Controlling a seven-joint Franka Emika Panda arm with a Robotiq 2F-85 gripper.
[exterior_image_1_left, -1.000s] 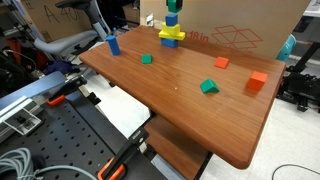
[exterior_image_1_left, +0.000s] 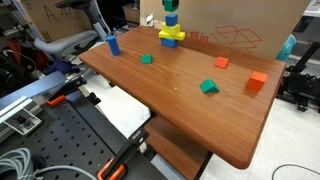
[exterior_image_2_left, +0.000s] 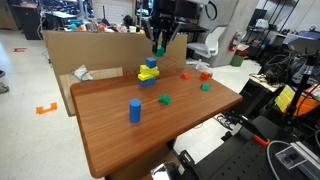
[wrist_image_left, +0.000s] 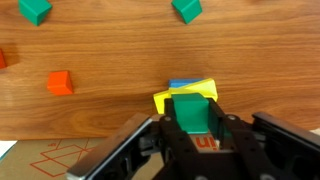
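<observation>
In the wrist view a green block (wrist_image_left: 191, 112) is held between the fingertips of my gripper, which is shut on it. Exterior view 2 has my gripper (exterior_image_2_left: 160, 42) above the back of the table, the green block (exterior_image_2_left: 160, 51) below it. Close beneath stands a small stack: a blue block at the bottom (exterior_image_1_left: 168, 43), yellow pieces (exterior_image_1_left: 172, 32) in the middle, a blue block on top (exterior_image_1_left: 171, 19). A gap shows between the green block and the top blue one in exterior view 1. From the wrist, the green block hides part of the stack.
A blue cylinder (exterior_image_2_left: 135, 110) stands apart on the wooden table (exterior_image_2_left: 105, 135). Loose green blocks (exterior_image_1_left: 209, 87), an orange block (exterior_image_1_left: 258, 80) and a flat orange piece (exterior_image_1_left: 221, 63) lie spread out. Cardboard panels (exterior_image_2_left: 105, 55) rise behind the stack.
In exterior view 1 the green block has shifted slightly left and a little down above the stack. The stack and the loose blocks have stayed put.
</observation>
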